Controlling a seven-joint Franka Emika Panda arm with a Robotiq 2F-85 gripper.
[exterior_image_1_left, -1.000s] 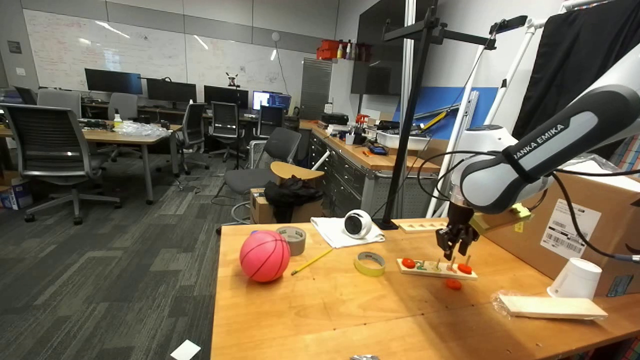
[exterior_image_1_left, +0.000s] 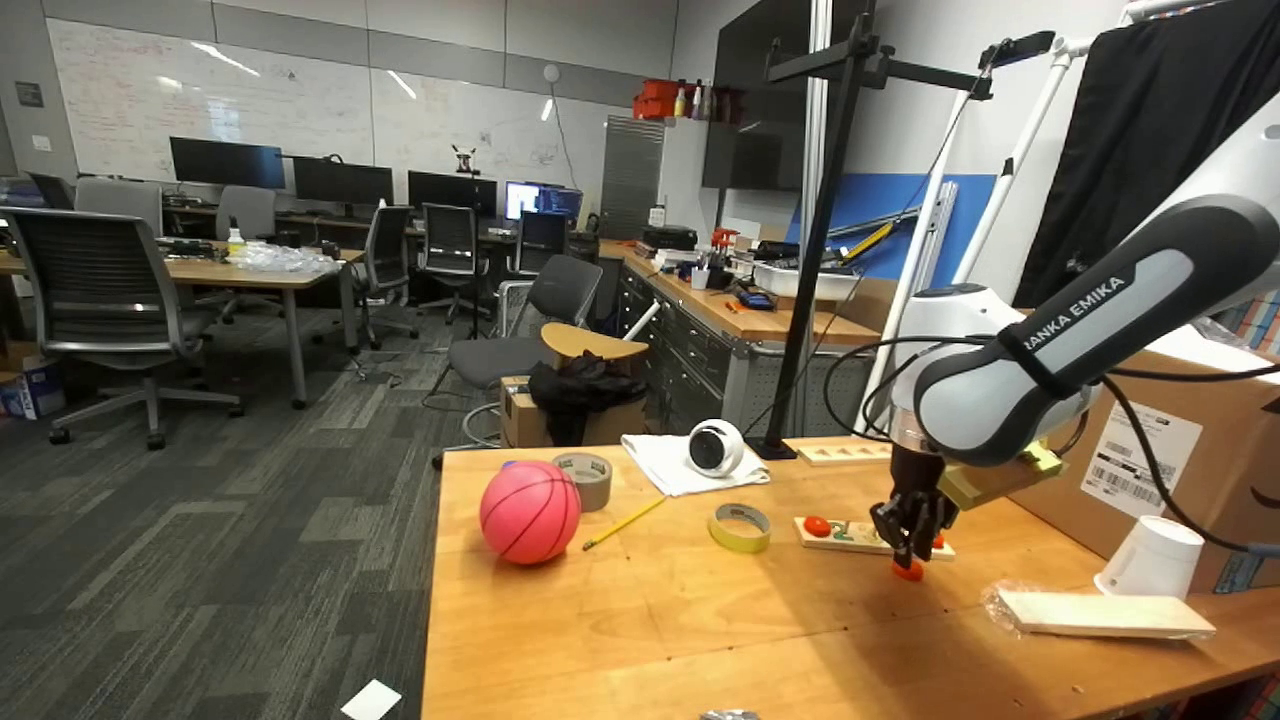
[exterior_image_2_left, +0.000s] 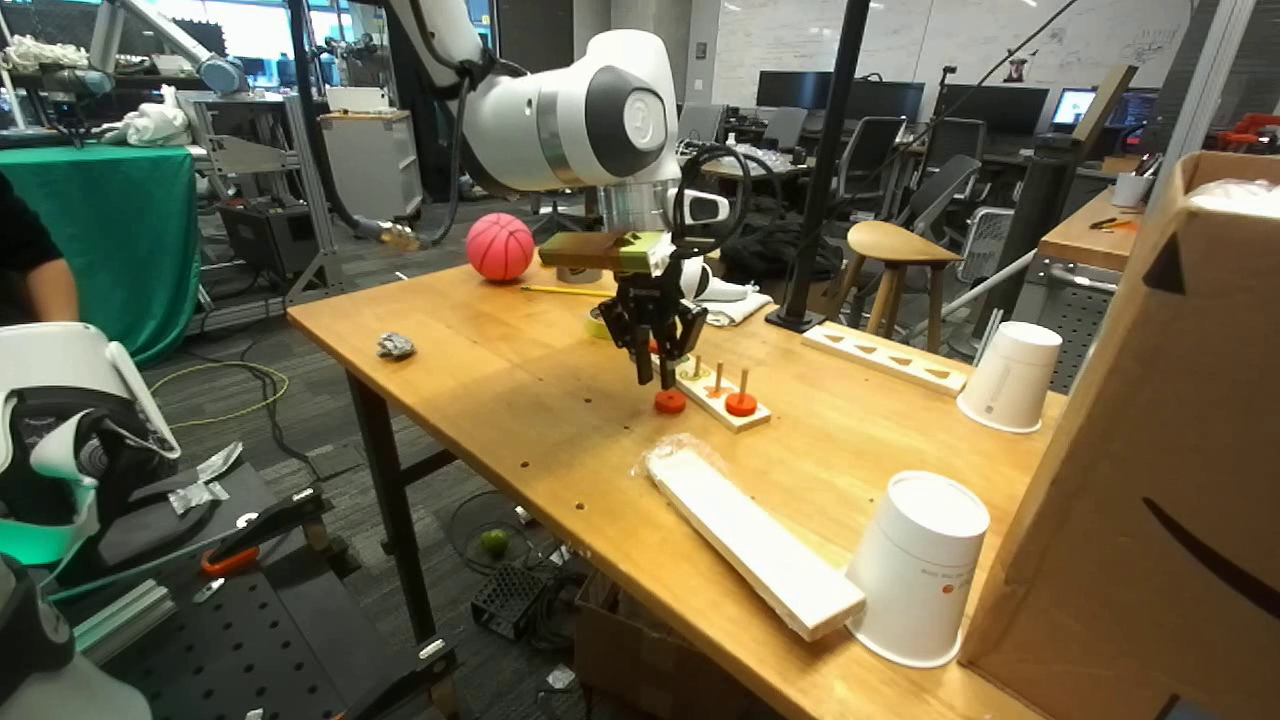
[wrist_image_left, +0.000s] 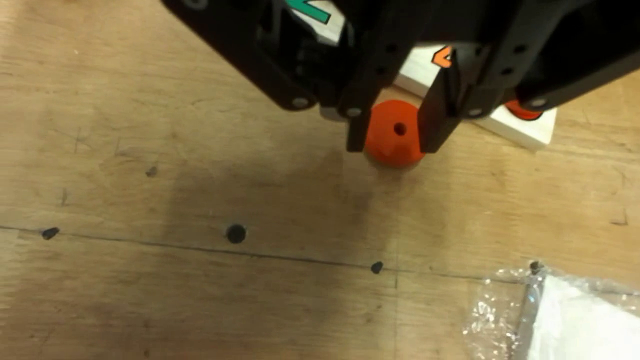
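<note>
An orange-red disc with a small hole (wrist_image_left: 393, 141) lies on the table in front of the white peg board (exterior_image_2_left: 720, 402). My gripper points down over it, one of its fingers at either side. In exterior view 1 the gripper (exterior_image_1_left: 914, 554) covers part of the disc (exterior_image_1_left: 908, 571) and of the board (exterior_image_1_left: 840, 540). Exterior view 2 shows the gripper (exterior_image_2_left: 656, 380) low, its tips close to the disc (exterior_image_2_left: 669, 402). Red discs sit on the board's ends, one of them (exterior_image_1_left: 817, 526) at the left end.
A plastic-wrapped white board (exterior_image_2_left: 750, 540) and a white cup (exterior_image_2_left: 921, 570) stand toward the box (exterior_image_2_left: 1116, 480). Yellow tape (exterior_image_1_left: 739, 528), a pencil (exterior_image_1_left: 624, 523) and a pink ball (exterior_image_1_left: 529, 512) lie on the far side. The front middle of the table is clear.
My gripper has come down from above the peg board toward the orange-red disc in front of it, its fingers now just above the disc. The disc lies in about the same place.
</note>
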